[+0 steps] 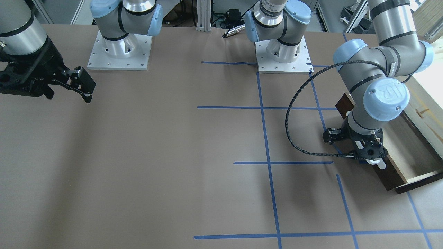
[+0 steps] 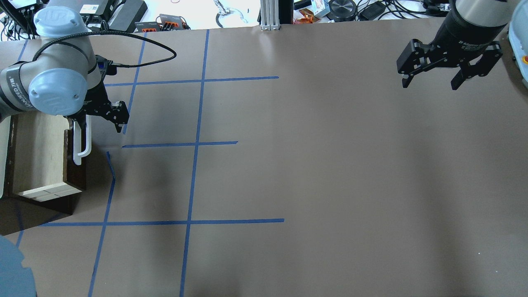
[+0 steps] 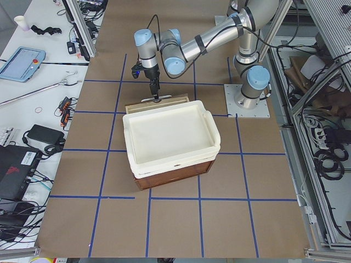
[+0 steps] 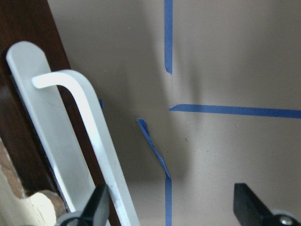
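A wooden drawer (image 1: 411, 153) with a dark front and a white bar handle (image 4: 96, 127) juts from a box with a white tray (image 3: 171, 137) on top. My gripper (image 1: 359, 147) is over the drawer front at the handle. In the left wrist view its left finger touches or sits right against the handle bar, and the right finger is well apart over bare table, so it is open. In the top view the handle (image 2: 86, 138) is partly under the gripper.
Another black gripper (image 2: 448, 64) hangs at the far side of the table. The two arms stand on white plates (image 1: 284, 62) at the back. The taped table middle (image 2: 297, 148) is clear.
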